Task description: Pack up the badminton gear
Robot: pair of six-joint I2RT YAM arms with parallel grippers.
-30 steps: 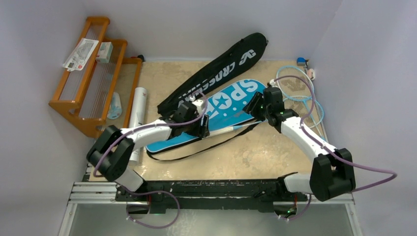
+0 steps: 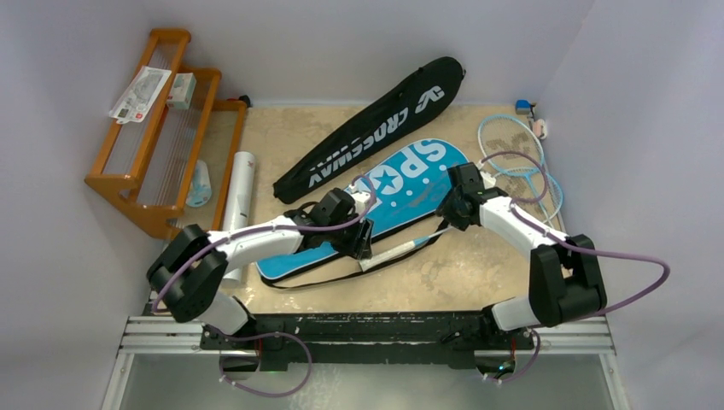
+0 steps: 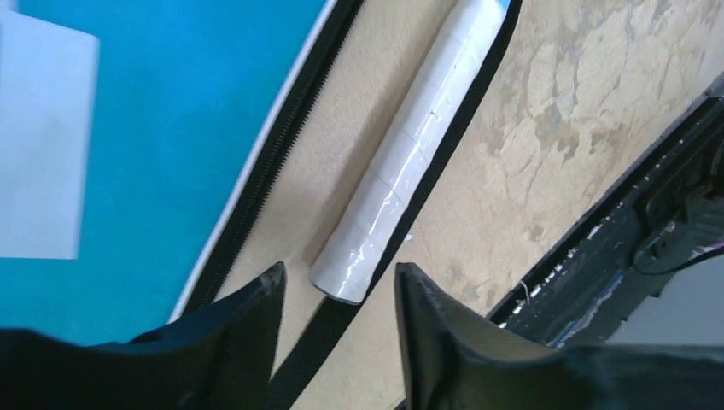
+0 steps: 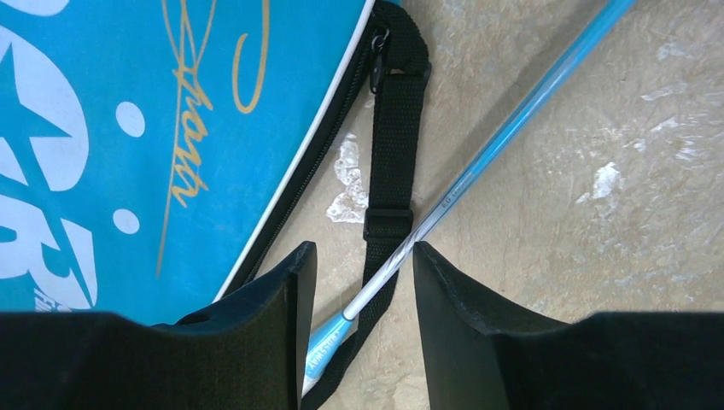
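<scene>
A badminton racket lies across the floor, its white handle [image 2: 393, 254] near the middle and its blue shaft [image 4: 512, 124] running up to the right in the right wrist view. Two blue-rimmed racket heads [image 2: 481, 135] overlap at the right. The blue bag [image 2: 300, 259] lies flat beside the handle, its black strap [image 4: 394, 154] partly under the racket. My left gripper is open, fingertips on either side of the handle's butt end with gaps showing. Open too, my right gripper straddles the thin shaft just above the handle's blue cone [image 4: 326, 343].
A black racket bag [image 2: 376, 128] lies behind the blue one. At left stand a wooden shelf [image 2: 130, 182] and a long white tube [image 2: 242, 184]. Small items, one a blue block [image 2: 522, 107], sit in the back right corner. Floor at the front right is bare.
Both grippers have moved toward the front edge. The racket handle, strap and blue bag sit slightly nearer the front than about a second ago. The racket heads have shifted slightly.
</scene>
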